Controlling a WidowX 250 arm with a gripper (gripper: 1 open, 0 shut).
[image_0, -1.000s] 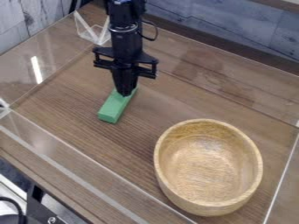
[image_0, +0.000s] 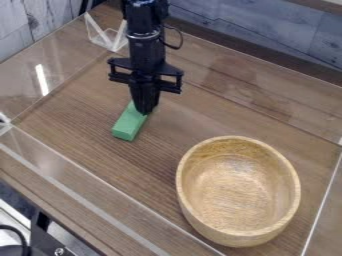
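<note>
The black robot arm reaches down from the top centre, its gripper (image_0: 142, 80) hanging over the upper end of a green block (image_0: 130, 123) that lies on the wooden surface. The fingertips are dark and partly overlap the block's far end, so whether they touch it or hold anything is unclear.
A large empty tan bowl (image_0: 237, 190) stands at the lower right. The wooden table (image_0: 67, 130) is mostly clear around the block. A dark cable lies at the lower left corner, and clear plastic pieces are at the left edge and top left.
The green block has not visibly moved.
</note>
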